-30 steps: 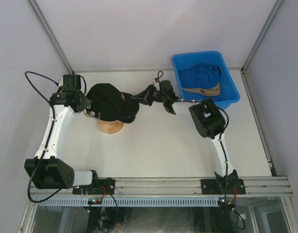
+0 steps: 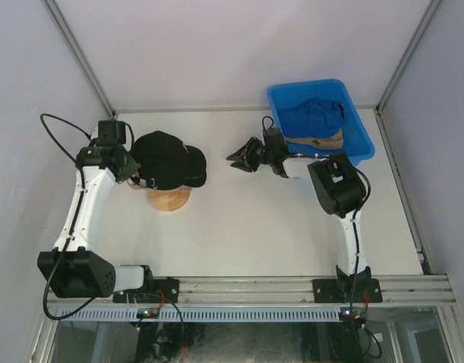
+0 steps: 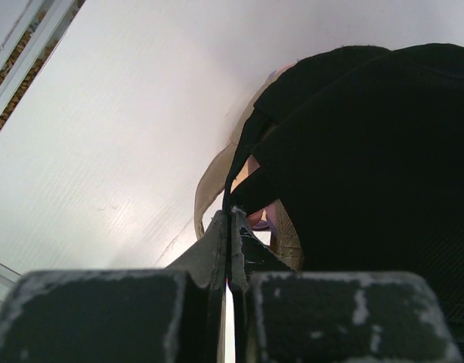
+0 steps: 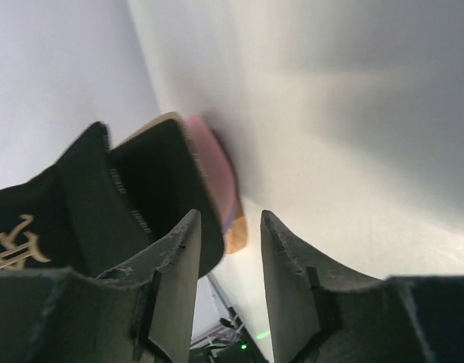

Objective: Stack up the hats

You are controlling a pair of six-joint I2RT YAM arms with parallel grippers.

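Observation:
A black cap (image 2: 163, 160) sits over a tan hat, whose wooden-coloured brim (image 2: 168, 199) pokes out below it. At the cap's back edge, my left gripper (image 2: 132, 175) is shut; in the left wrist view the cap's thin black strap (image 3: 242, 155) runs down between its fingertips, and a tan strap (image 3: 211, 184) loops behind. My right gripper (image 2: 242, 156) stands open to the right of the cap's bill, clear of it, with nothing between its fingers. In the right wrist view the black cap (image 4: 81, 193) lies beyond the left finger, a pink and tan edge (image 4: 215, 166) under its bill.
A blue bin (image 2: 355, 136) at the back right holds a blue cap (image 2: 311, 119) and a tan-brimmed piece (image 2: 320, 141). The white table's middle and front (image 2: 247, 227) are bare.
My right gripper has let go of the cap's bill, opened and drawn off to the right. The bill has settled slightly leftward. The left arm has barely moved.

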